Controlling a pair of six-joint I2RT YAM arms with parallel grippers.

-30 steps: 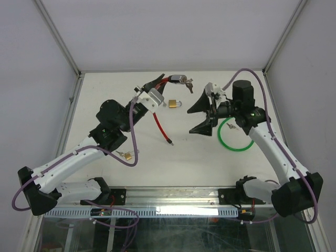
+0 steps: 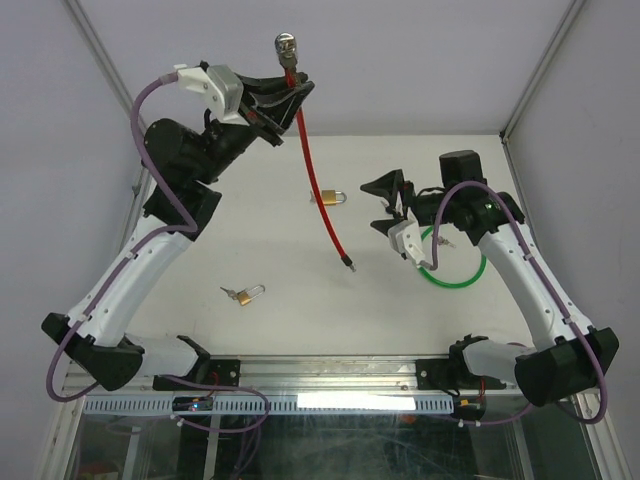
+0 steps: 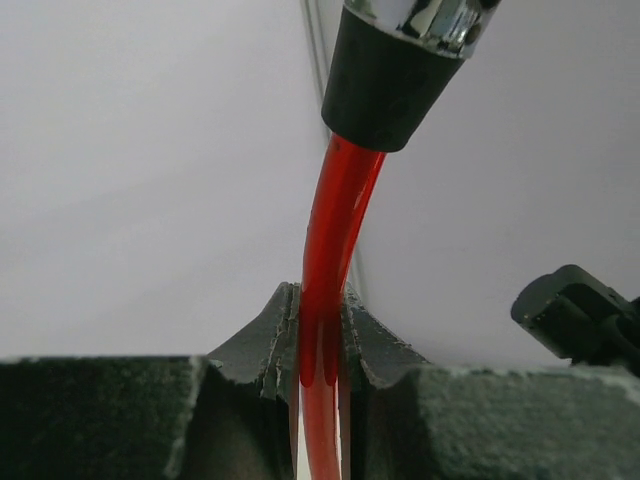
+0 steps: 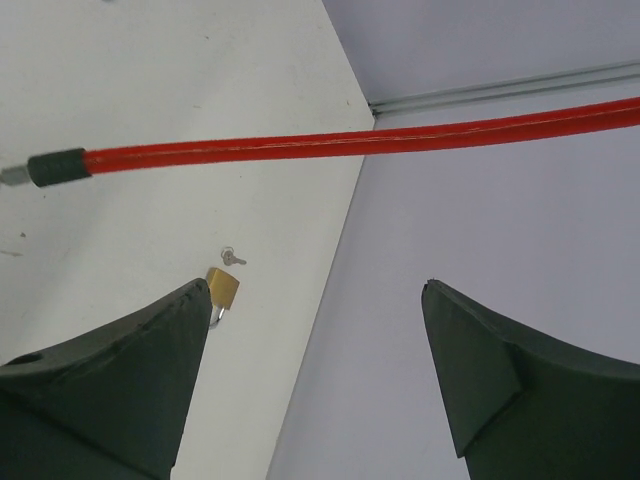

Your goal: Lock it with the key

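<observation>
My left gripper (image 2: 298, 92) is raised at the upper middle, shut on a red cable (image 2: 321, 188) near its metal head (image 2: 286, 50); in the left wrist view the cable (image 3: 326, 250) runs between the fingers. The cable dangles to a dark tip near the centre. My right gripper (image 2: 382, 207) stands open, right of the cable; in the right wrist view the cable (image 4: 300, 147) crosses above its fingers. A brass padlock (image 2: 330, 197) lies at the back middle, another padlock (image 2: 250, 294) with a small key (image 2: 229, 292) at the front left. A small key (image 4: 229, 256) shows in the right wrist view.
A green loop (image 2: 455, 283) lies at the right with small keys (image 2: 444, 241) inside it, partly behind my right arm. The front middle of the white board (image 2: 330, 315) is clear.
My left gripper has risen toward the back and turned, carrying the red cable, whose head now points up. My right gripper has turned, staying open.
</observation>
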